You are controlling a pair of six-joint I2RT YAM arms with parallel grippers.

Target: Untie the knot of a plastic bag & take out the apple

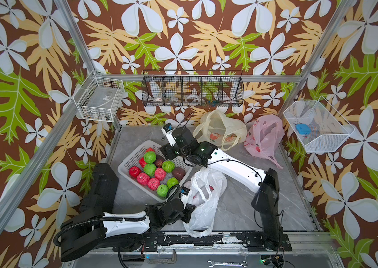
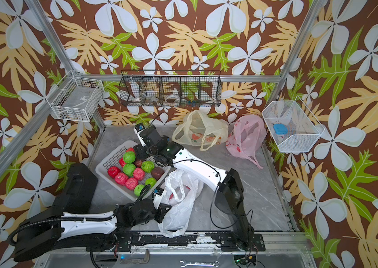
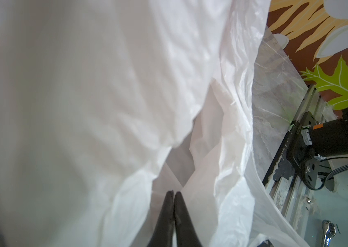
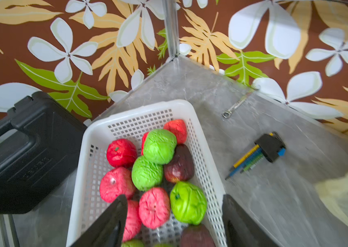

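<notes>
A crumpled white plastic bag lies at the front centre, with a little red showing through it. My left gripper is at its left side, shut among the folds; whether any film is between the fingertips cannot be told. My right gripper hangs above the white fruit basket, open, with nothing between its fingers. The basket holds several red, green and dark apples.
A cream bag and pink bag lie at the back right. A black case flanks the basket; a wrench and hex-key set lie behind it. Wire baskets hang on the walls. The front right of the table is clear.
</notes>
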